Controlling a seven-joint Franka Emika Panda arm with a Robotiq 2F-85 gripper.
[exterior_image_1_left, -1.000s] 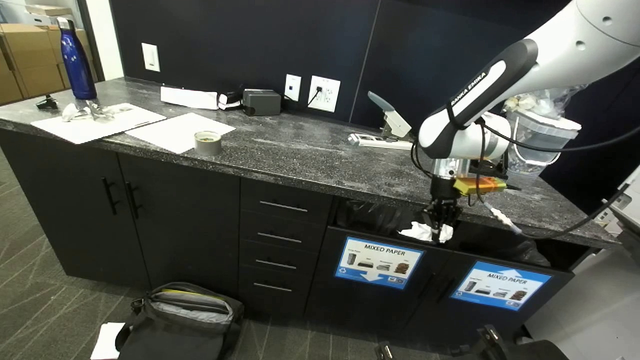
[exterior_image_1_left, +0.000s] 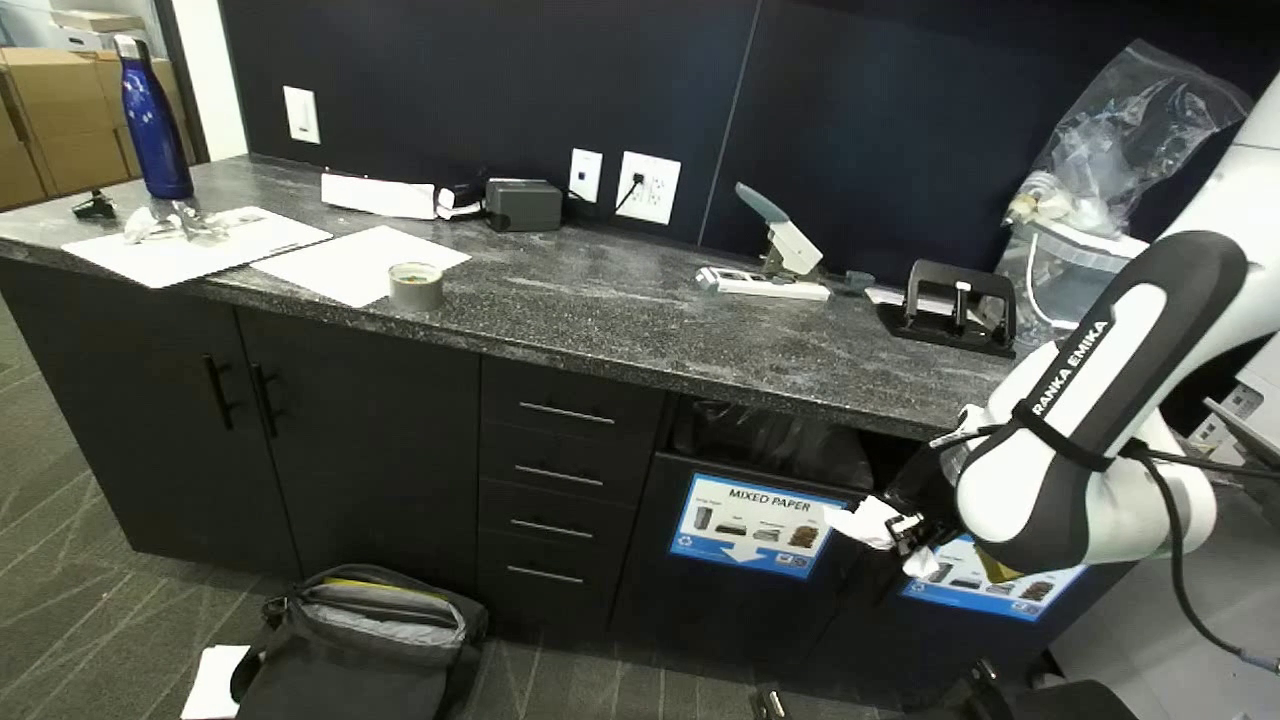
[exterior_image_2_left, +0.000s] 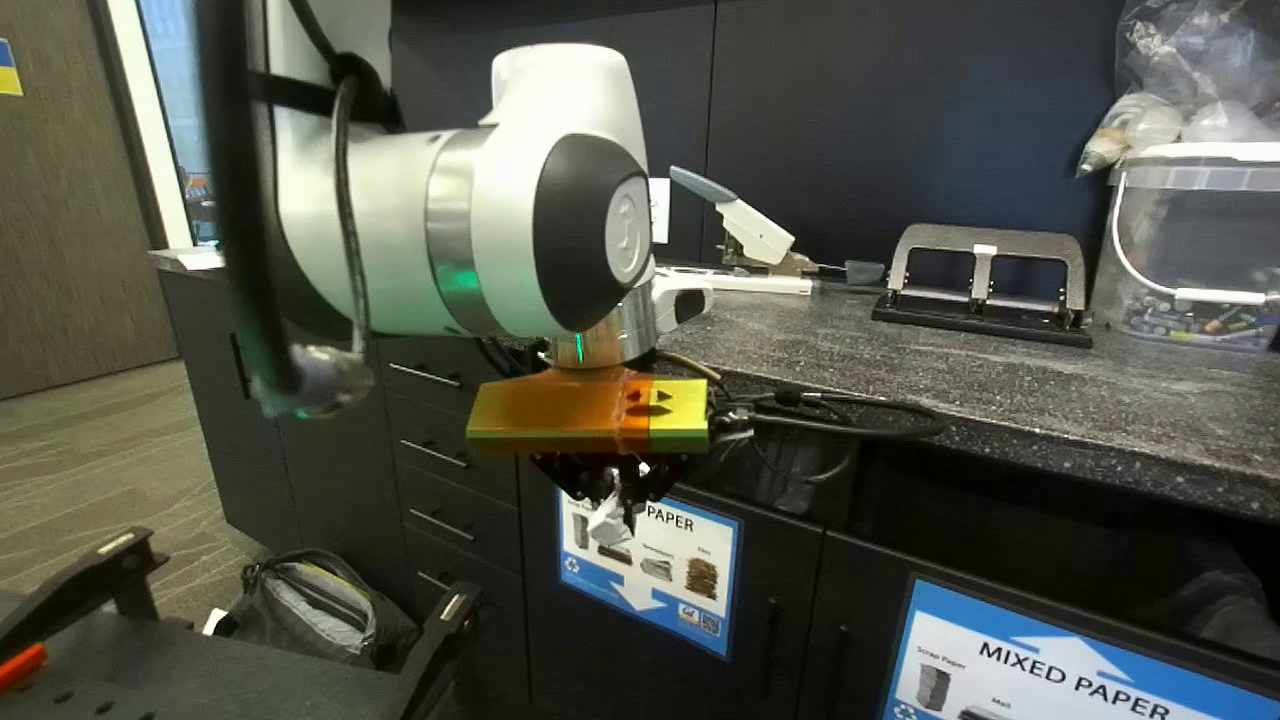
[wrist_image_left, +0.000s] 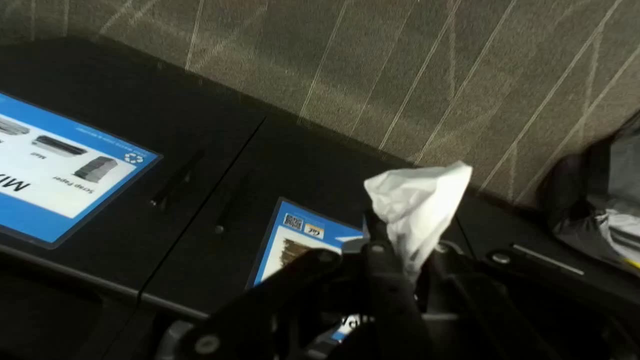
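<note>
A crumpled white paper (wrist_image_left: 418, 204) is pinched between the fingers of my gripper, and most of it sticks out past the fingertips in the wrist view. From outside, the gripper (exterior_image_1_left: 914, 534) hangs below the counter's edge, in front of the bin cabinet, with the paper (exterior_image_1_left: 861, 524) poking out to its left. The second exterior view has the gripper (exterior_image_2_left: 608, 486) pointing down, its paper (exterior_image_2_left: 611, 518) overlapping the left "MIXED PAPER" sign (exterior_image_2_left: 702, 564). Above that sign is a dark open slot (exterior_image_1_left: 768, 438) in the cabinet.
The dark counter (exterior_image_1_left: 576, 294) bears a stapler (exterior_image_1_left: 786, 258), a hole punch (exterior_image_2_left: 984, 282), a tape roll (exterior_image_1_left: 415, 286), paper sheets (exterior_image_1_left: 366, 262) and a blue bottle (exterior_image_1_left: 154, 126). A grey bag (exterior_image_1_left: 360, 642) sits on the floor. Open carpet lies before the drawers.
The arm has swung down and tilted, bringing my gripper from just below the counter edge, by the slot, to a lower place before the cabinet doors. The paper has moved with it.
</note>
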